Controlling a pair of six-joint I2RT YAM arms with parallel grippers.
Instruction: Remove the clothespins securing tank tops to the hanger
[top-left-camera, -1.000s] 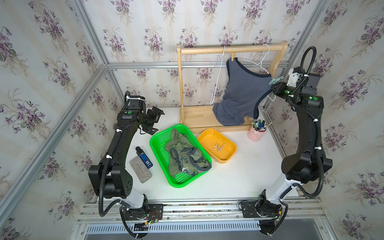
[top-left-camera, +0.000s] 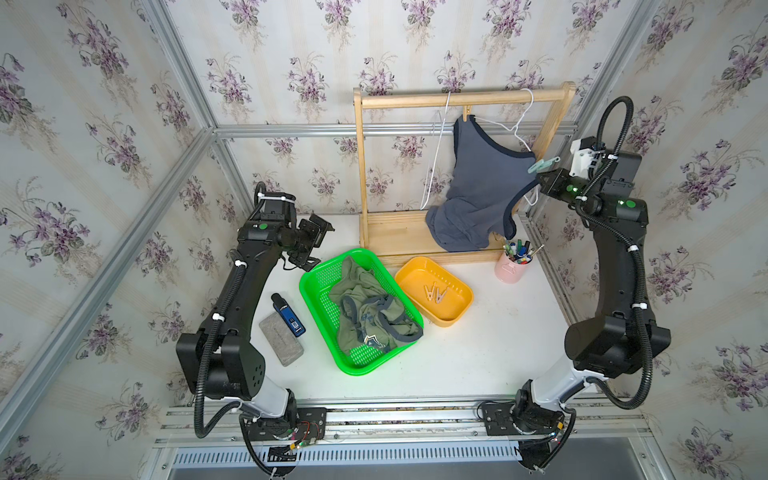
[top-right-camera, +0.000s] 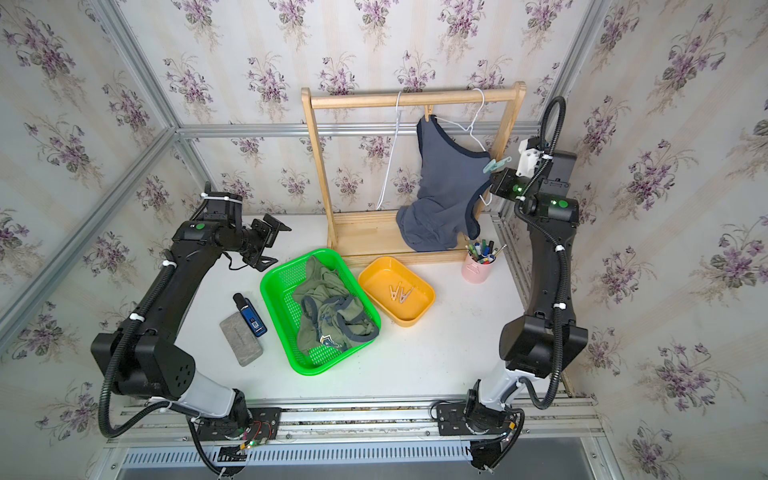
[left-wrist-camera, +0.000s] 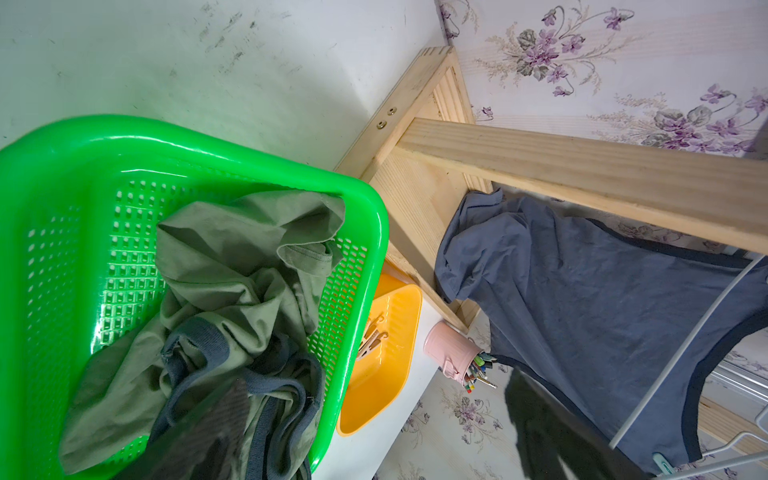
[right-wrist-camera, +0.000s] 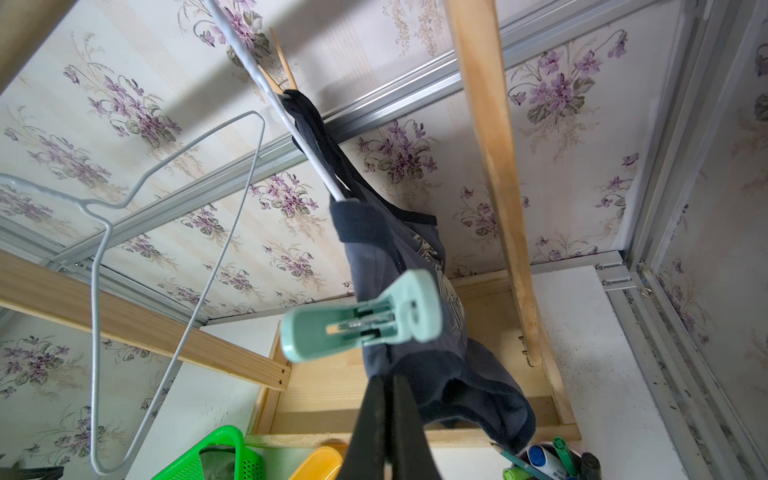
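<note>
A grey tank top (top-left-camera: 488, 184) hangs from a white hanger (top-left-camera: 525, 112) on the wooden rack (top-left-camera: 404, 97). A wooden clothespin (top-left-camera: 466, 110) is at its upper left, and a mint clothespin (right-wrist-camera: 360, 320) at its right shoulder. My right gripper (top-left-camera: 550, 181) is beside the mint clothespin, its fingers together just below it in the right wrist view, nothing seen between them. My left gripper (top-left-camera: 316, 244) stands open and empty above the green basket's (top-left-camera: 320, 288) far left. Loose clothespins (top-left-camera: 436, 292) lie in the orange tray (top-left-camera: 452, 312).
An olive garment (top-left-camera: 364, 304) fills much of the basket. A pink pen cup (top-left-camera: 509, 269) stands right of the tray. A dark bottle (top-left-camera: 288, 313) and grey block (top-left-camera: 280, 338) lie at left. The right front of the table is clear.
The mint clothespin and the shirt's right side have shifted left with my right gripper since a second ago. An empty hanger has stayed still. My left arm has moved slightly right.
</note>
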